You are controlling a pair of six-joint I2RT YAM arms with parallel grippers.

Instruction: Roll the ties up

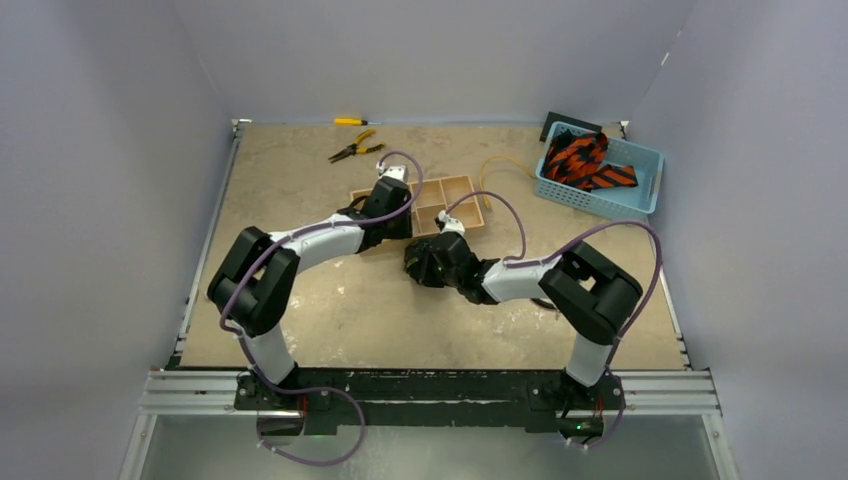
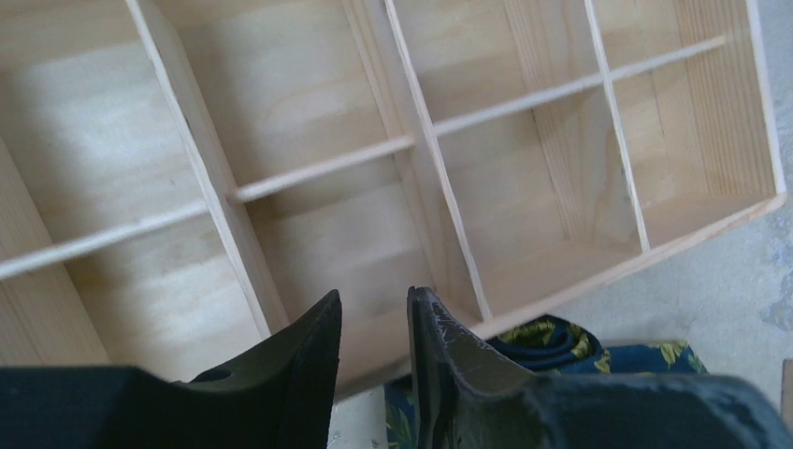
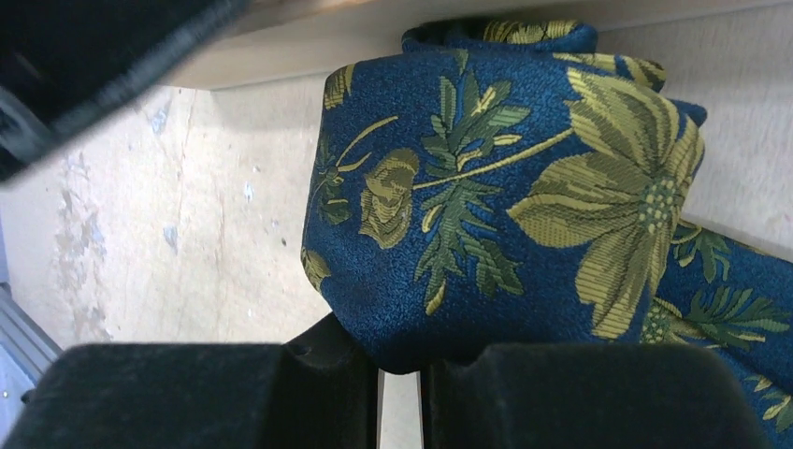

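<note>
A blue tie with yellow-green flowers [image 3: 505, 196] lies bunched in folds against the near wall of the wooden compartment box, a loose stretch trailing right in the right wrist view. My right gripper [image 1: 425, 275] is at the tie's near edge; the fabric hides its tips, so its grip cannot be told. My left gripper hangs over the box's near wall, fingers part open with nothing seen between them; the tie's coiled end shows beyond it.
A blue basket [image 1: 630, 205] with orange-black striped ties [image 1: 580, 155] stands back right. Pliers [image 1: 350, 147], a screwdriver [image 1: 352, 121] and a yellow cable [image 1: 505, 157] lie at the back. The front-left table is clear.
</note>
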